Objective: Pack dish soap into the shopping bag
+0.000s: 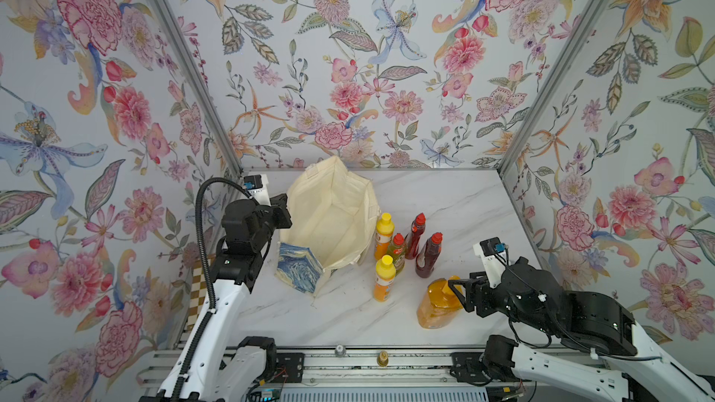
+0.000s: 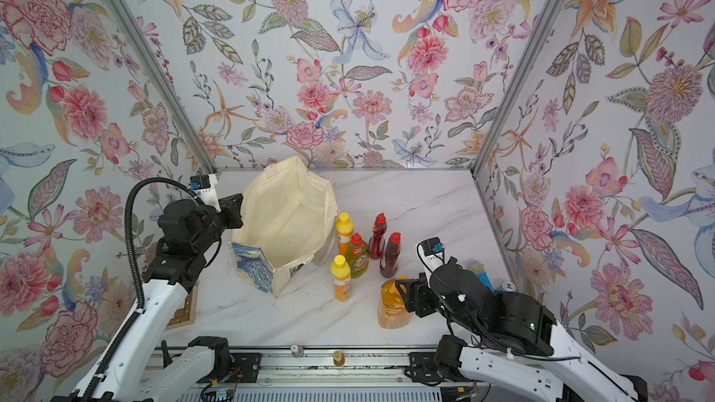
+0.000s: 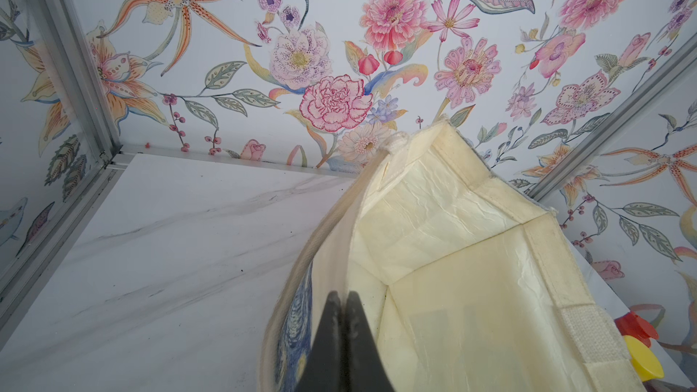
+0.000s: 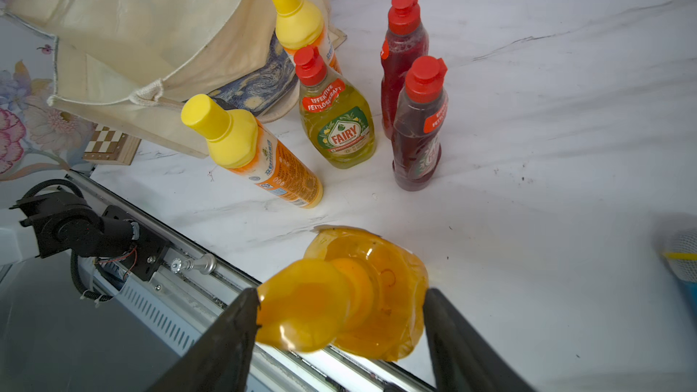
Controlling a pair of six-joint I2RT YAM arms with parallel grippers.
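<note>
The shopping bag (image 1: 335, 223) stands open at the left. My left gripper is at its left rim, shut, with no object seen between its fingers. My right gripper is part open around the yellow cap (image 4: 301, 301) of the large amber bottle (image 2: 393, 309); whether the fingers touch it is unclear. Nearby stand two yellow bottles (image 4: 283, 174), two dark red bottles (image 4: 417, 145) and a green Fairy bottle (image 4: 337, 123).
A blue item (image 2: 482, 277) lies at the right edge, partly behind the right arm. The back right of the table (image 1: 461, 201) is clear. A wooden board (image 4: 109, 145) is at the far left.
</note>
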